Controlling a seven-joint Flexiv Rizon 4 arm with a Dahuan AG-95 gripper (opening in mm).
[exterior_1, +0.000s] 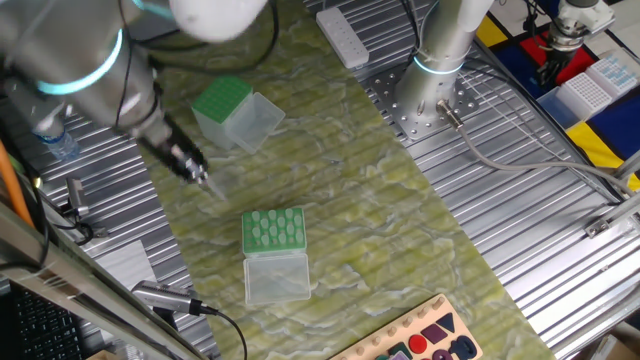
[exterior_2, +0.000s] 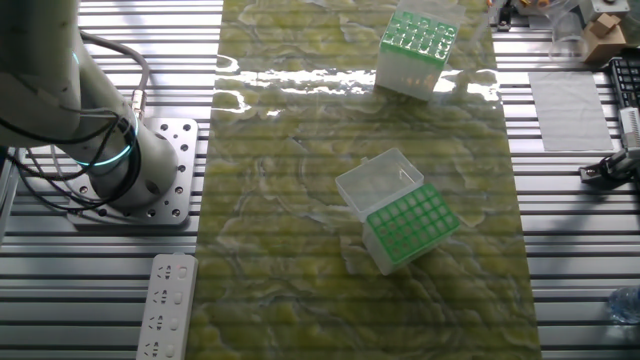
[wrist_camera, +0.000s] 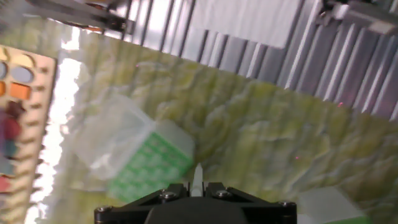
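Observation:
A clear pipette tip (wrist_camera: 197, 182) points outward from between the fingers of my gripper (exterior_1: 203, 180), which is shut on it. In exterior view 1 the gripper hangs up and left of an open tip box (exterior_1: 262, 243) with a green top, where several clear tips stand in rows. A second open box (exterior_1: 222, 101) with a green grid (exterior_2: 411, 224) lies farther up that view; no tips show in its holes. The wrist view is blurred, with the first box (wrist_camera: 152, 165) at lower left and part of the other (wrist_camera: 329, 204) at lower right.
A wooden shape board (exterior_1: 425, 335) sits at the bottom of exterior view 1. A power strip (exterior_1: 342, 38) and my own arm's base (exterior_1: 425, 105) stand on the slatted table to the right. The green marbled mat (exterior_1: 370, 220) is clear between the boxes.

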